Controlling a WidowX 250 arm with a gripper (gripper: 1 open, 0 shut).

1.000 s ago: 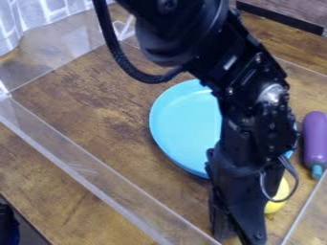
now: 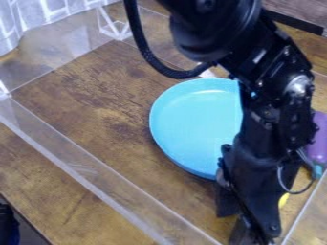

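Note:
My gripper (image 2: 250, 211) hangs low at the lower right, over the right edge of a blue plate (image 2: 189, 124); its fingertips are dark and partly hidden, so I can't make out their state. A purple eggplant-like object (image 2: 316, 142) lies at the right edge, partly behind the arm. A sliver of a yellow object (image 2: 284, 199) shows beside the gripper, mostly hidden by it.
A brown wooden surface (image 2: 83, 105) is bordered by clear plastic walls (image 2: 76, 172). The left part of the surface is clear. A white cloth (image 2: 26, 19) lies at the back left.
The arm has shifted to the right and slightly up, now covering more of the purple object and the yellow one.

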